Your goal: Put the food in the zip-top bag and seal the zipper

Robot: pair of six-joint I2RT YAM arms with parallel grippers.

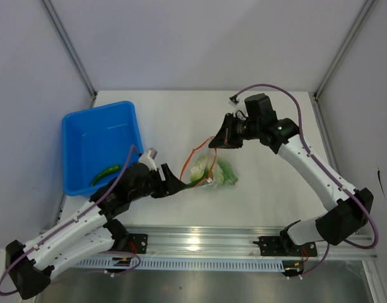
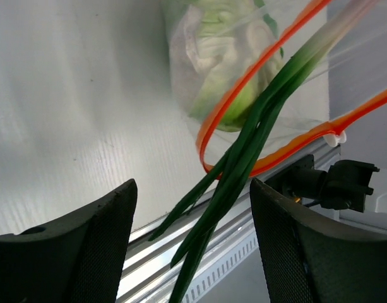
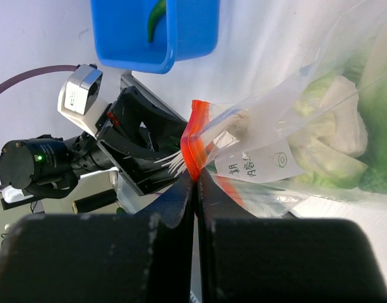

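The clear zip bag point(image 1: 199, 153) lies mid-table with its orange-edged mouth facing left. Pale leafy vegetables point(image 2: 216, 47) fill its far part, and a handwritten label point(image 3: 259, 165) shows through the plastic. Long green onion leaves point(image 2: 228, 183) stick out over the lower orange edge. My left gripper stands open at the mouth, with these leaves passing between its fingers and gaps on both sides. My right gripper is shut on the orange edge at the mouth's upper side, holding it raised.
A blue bin point(image 1: 101, 142) at the left holds a green pepper point(image 1: 105, 174). White table is free behind the bag and to its right. A metal rail point(image 1: 193, 240) runs along the front edge.
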